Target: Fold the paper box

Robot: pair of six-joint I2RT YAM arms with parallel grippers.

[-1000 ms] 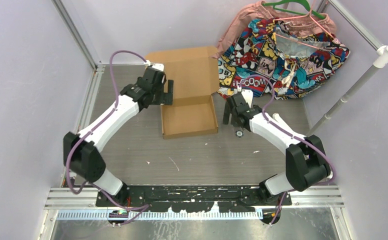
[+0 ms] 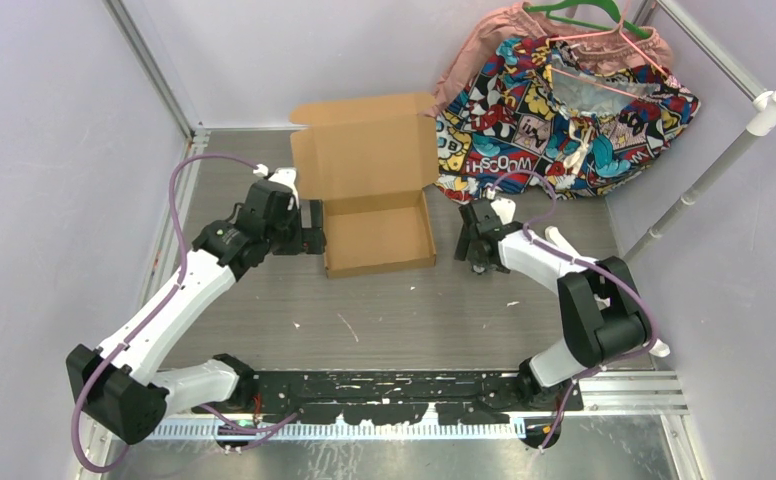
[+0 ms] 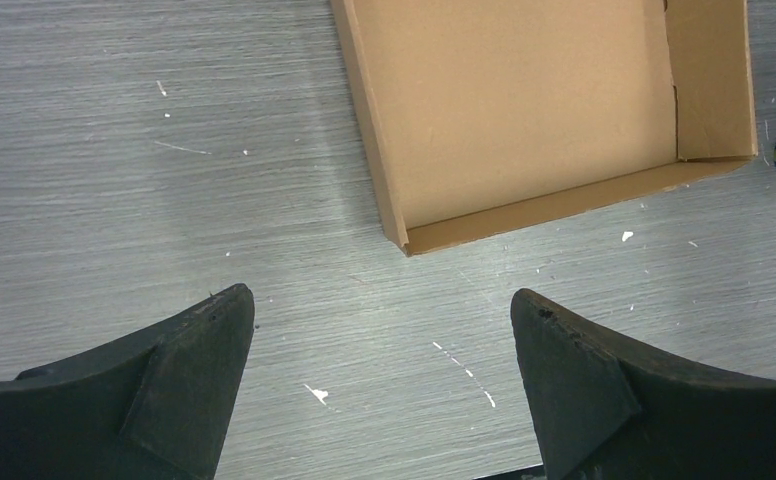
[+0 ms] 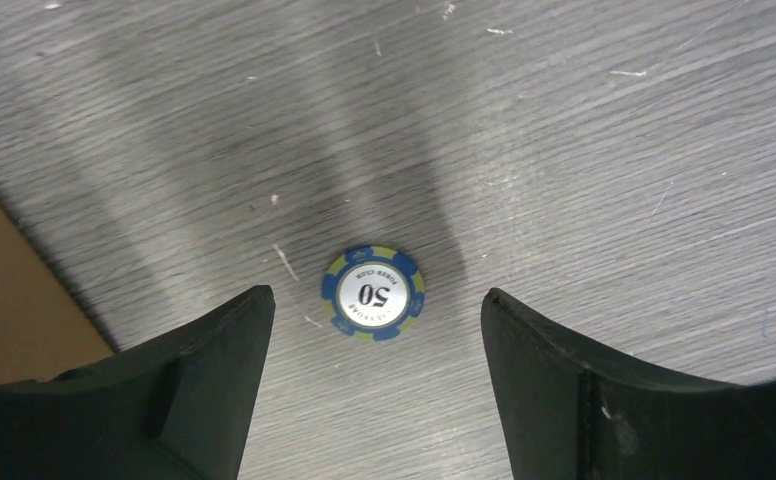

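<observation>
A cardboard box (image 2: 379, 231) lies on the table, its lid (image 2: 364, 150) raised or folded out toward the back. My left gripper is open over bare table just left of the box, whose corner shows ahead of it in the left wrist view. My right gripper is at the box's right, part open, with a blue and yellow chip (image 4: 373, 292) marked 50 lying on the table between and below its fingertips. The box's brown side (image 4: 14, 300) edges into the right wrist view.
A patterned bag or garment (image 2: 564, 120) with hangers fills the back right, beside a white rail (image 2: 704, 180). The table (image 2: 344, 320) in front of the box is clear apart from small scraps.
My left gripper has come down toward the front left, off the lid's area. My right gripper has moved slightly forward and right, over the chip. The box looks unchanged.
</observation>
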